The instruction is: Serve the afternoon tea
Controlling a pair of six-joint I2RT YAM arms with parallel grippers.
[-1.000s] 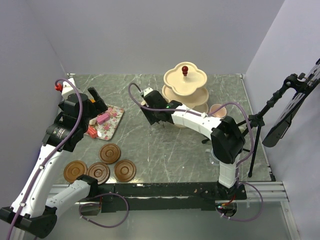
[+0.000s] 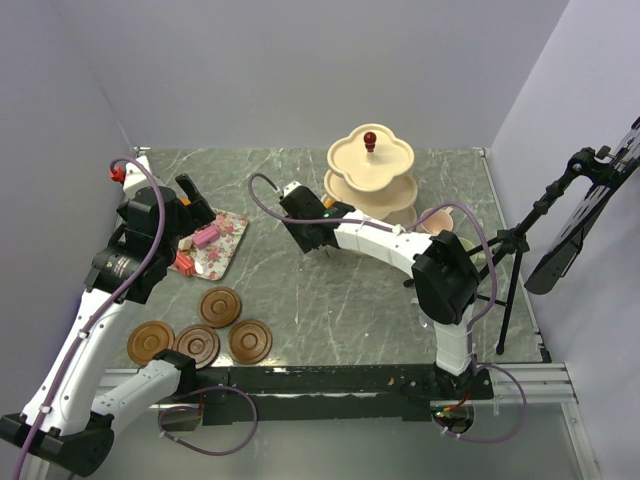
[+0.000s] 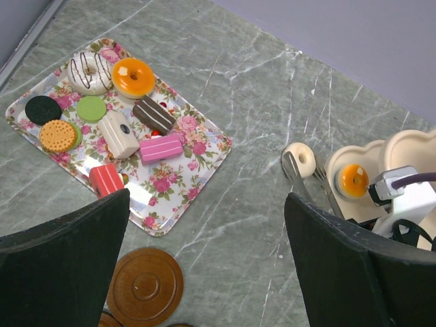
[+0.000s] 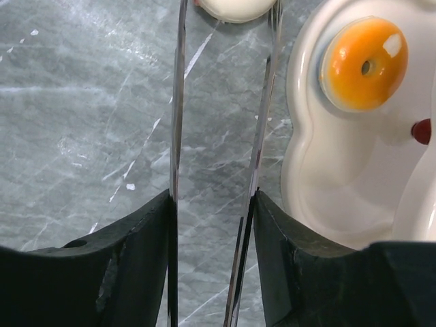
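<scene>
My left gripper (image 2: pixel 190 202) hangs open above the floral tray (image 3: pixel 178 197), which holds donuts, cookies and small cakes. My right gripper (image 2: pixel 305 220) carries metal tongs (image 4: pixel 178 102), part open, holding up a pale donut (image 4: pixel 235 7) between their tips at the frame's top edge. Beside it, the lower tier (image 4: pixel 306 170) of the cream stand holds an orange-topped donut (image 4: pixel 361 61). The stand's top tier (image 2: pixel 355 155) is empty apart from its red knob.
Brown coasters (image 2: pixel 220 306) lie at the front left. Cups (image 2: pixel 437 220) stand right of the stand, partly behind the right arm, near a black tripod (image 2: pixel 510 260). The middle of the table is clear.
My right gripper has moved slightly down. The left arm is unmoved.
</scene>
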